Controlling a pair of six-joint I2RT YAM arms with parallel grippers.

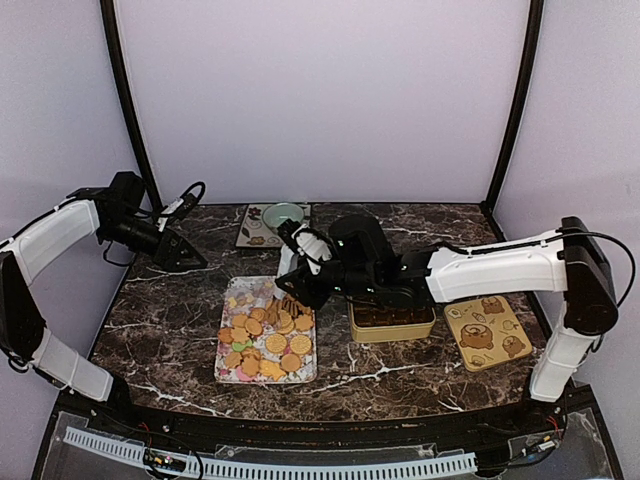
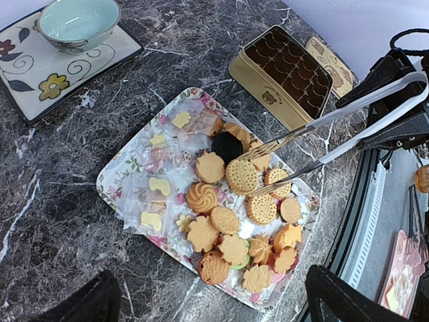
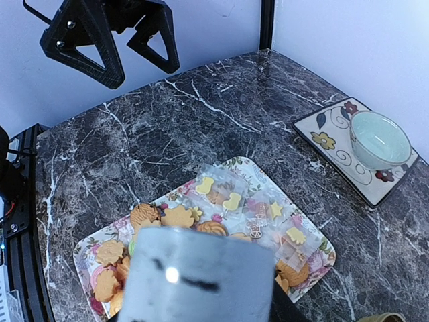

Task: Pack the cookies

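A floral tray (image 1: 223,358) holds many tan cookies, one dark cookie (image 2: 228,145) and several clear sachets (image 2: 143,208). Tongs (image 2: 365,100) with white arms and slotted tan tips reach over it; my right gripper (image 1: 302,284) is shut on them. The tips stand apart, above or beside round cookies (image 2: 241,176); whether they touch any, I cannot tell. In the right wrist view the white tongs end (image 3: 201,275) covers part of the tray. At the left, away from the tray, my left gripper (image 1: 183,262) is open and empty. A tan box (image 2: 268,94) with brown compartments stands open beside the tray.
The bear-patterned lid (image 1: 490,332) lies flat right of the box. Behind the tray, a pale green bowl (image 3: 380,139) sits on a flowered board (image 3: 320,149). The marble table is bare left of the tray.
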